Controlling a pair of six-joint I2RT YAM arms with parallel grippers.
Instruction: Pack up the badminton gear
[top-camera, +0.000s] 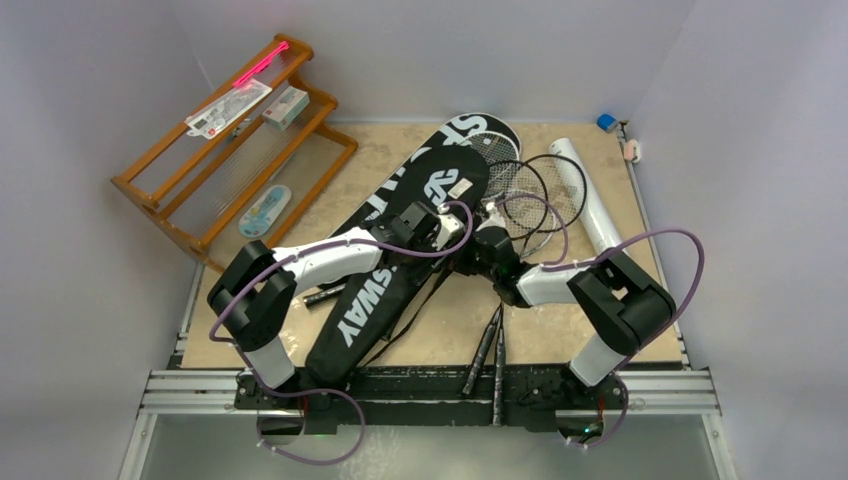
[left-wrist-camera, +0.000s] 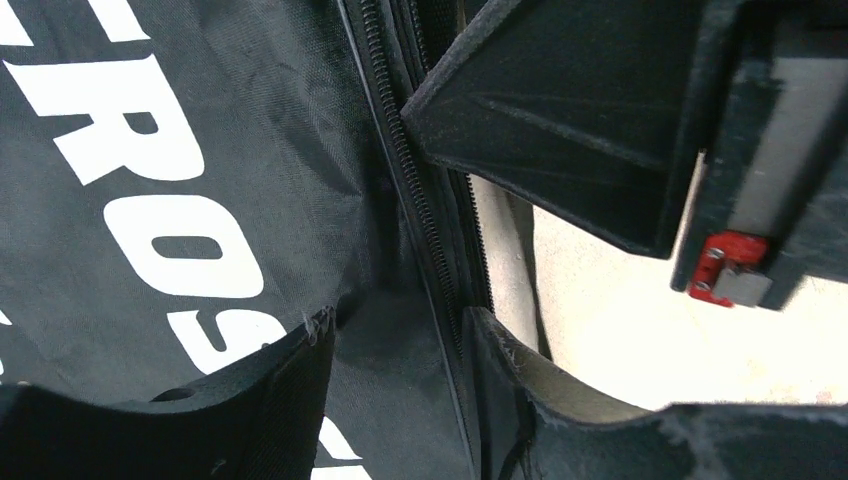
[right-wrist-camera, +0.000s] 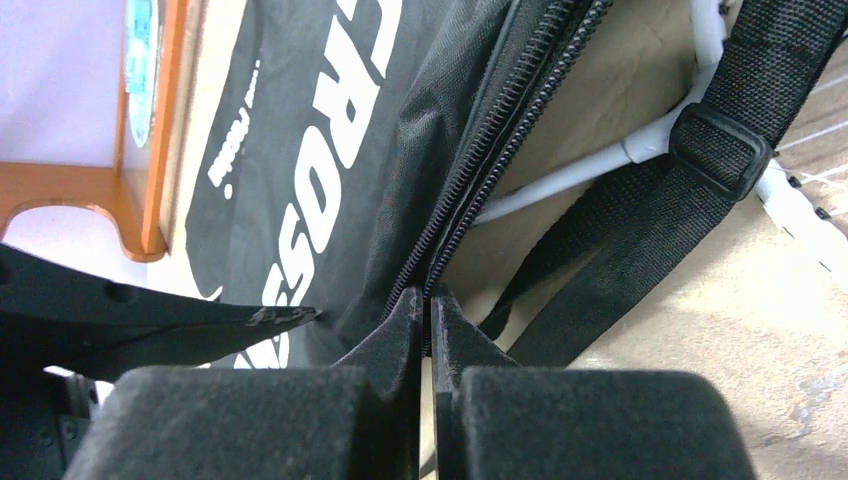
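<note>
A black racket bag with white lettering (top-camera: 365, 305) lies diagonally over a second bag (top-camera: 470, 125). Both grippers work at its right edge, along the zipper (left-wrist-camera: 420, 200). My left gripper is part open, its fingertips low against the bag fabric and zipper. My right gripper is shut at the zipper edge, with a thin piece of it at the fingertips. A white racket shaft (right-wrist-camera: 580, 170) and a black strap (right-wrist-camera: 740, 90) lie beside the bag. Several rackets (top-camera: 545, 195) lie at the back right.
A wooden rack (top-camera: 330, 140) with small items stands at the back left. A white shuttle tube (top-camera: 590, 200) lies at the right. Two dark handles (top-camera: 485, 350) point toward the front edge. The tan floor is clear at the front right.
</note>
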